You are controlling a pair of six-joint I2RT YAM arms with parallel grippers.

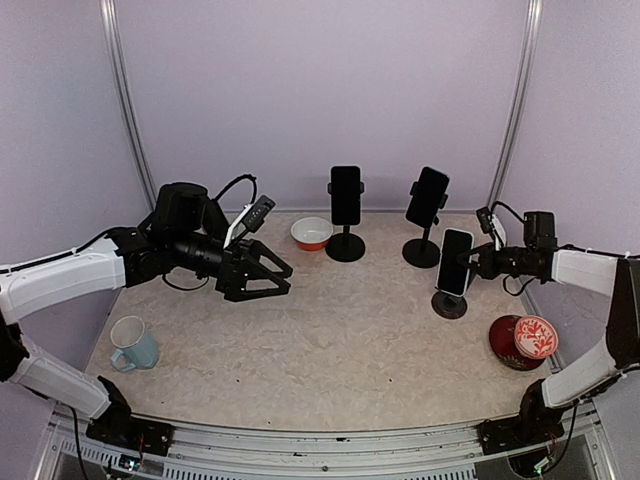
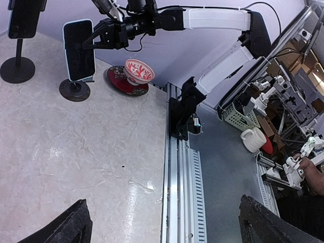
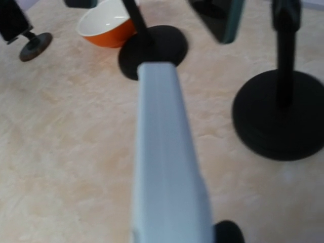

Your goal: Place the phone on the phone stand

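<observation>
A black phone with a pale rim [image 1: 452, 262] stands upright at the right of the table over a round stand base [image 1: 449, 305]; my right gripper [image 1: 476, 262] is shut on it. In the left wrist view this phone [image 2: 76, 50] is over its base too; whether it rests on the stand I cannot tell. In the right wrist view a blurred pale edge [image 3: 164, 152] fills the middle. My left gripper [image 1: 268, 270] hangs open and empty over the table's left half.
Three other stands hold phones [image 1: 345, 195] [image 1: 428, 200] at the back, one of them at the left behind my left arm. A white-orange bowl [image 1: 311, 240] sits behind, a mug [image 1: 141, 350] front left, a red plate [image 1: 505, 348] with a patterned bowl [image 1: 535, 336] front right. The middle is clear.
</observation>
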